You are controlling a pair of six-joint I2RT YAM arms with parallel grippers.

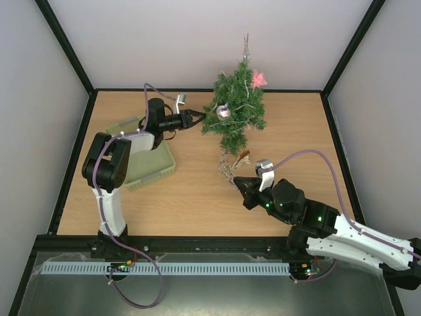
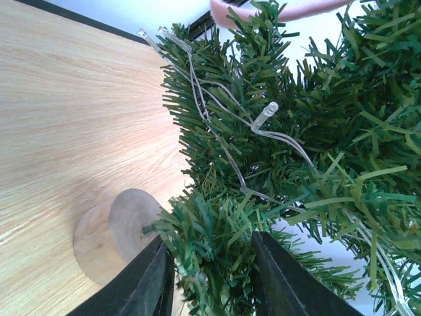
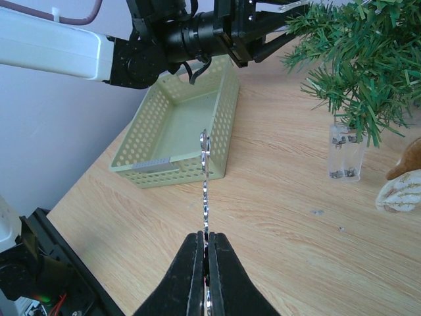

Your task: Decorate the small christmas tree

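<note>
The small green Christmas tree [image 1: 233, 125] stands at the back of the table, bearing a silver ball [image 1: 223, 112] and a pink star [image 1: 258, 79]. At its left side, my left gripper [image 1: 202, 118] is part open; in the left wrist view a green branch tip [image 2: 207, 253] lies between its fingers. In front of the tree, my right gripper is shut on a thin silver ornament [image 3: 205, 191], seen edge-on in the right wrist view. That ornament looks glittery and openwork from above.
A pale green basket [image 1: 151, 172] sits on the left, partly under the left arm. A brown and white ornament [image 3: 401, 191] lies near the tree's foot, beside a clear battery box [image 3: 345, 155]. The table's front middle is bare.
</note>
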